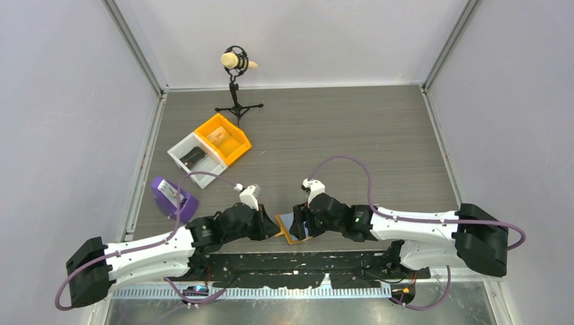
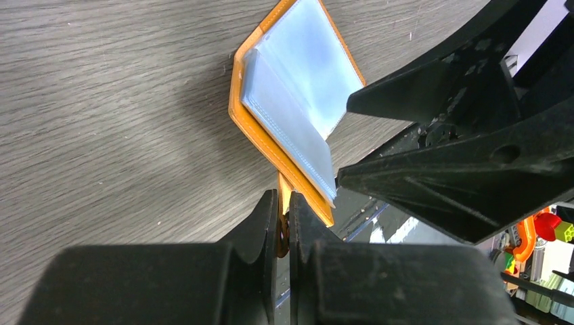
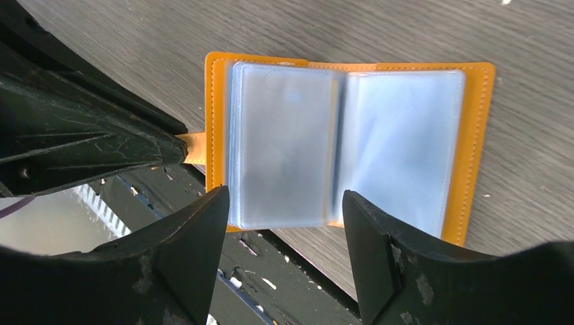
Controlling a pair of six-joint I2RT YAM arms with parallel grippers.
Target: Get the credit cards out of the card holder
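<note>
The card holder [image 1: 284, 221] is an orange-edged folder with clear sleeves, spread open near the table's front edge. A thick stack of sleeves [image 3: 288, 145] covers its left half in the right wrist view; a single pale sleeve [image 3: 406, 145] lines the other half. Cards inside cannot be made out. My left gripper is shut on the holder's narrow orange tab [image 2: 285, 191]. Part open, my right gripper reaches over the front of the sleeve stack; whether its fingers touch it I cannot tell. In the top view it hides part of the holder.
At the back left stand a white box [image 1: 179, 151] with a dark item and an orange box [image 1: 237, 145]. A purple stand [image 1: 162, 203] is beside the left arm, a black tripod [image 1: 235, 95] farther back. The table's centre and right are bare.
</note>
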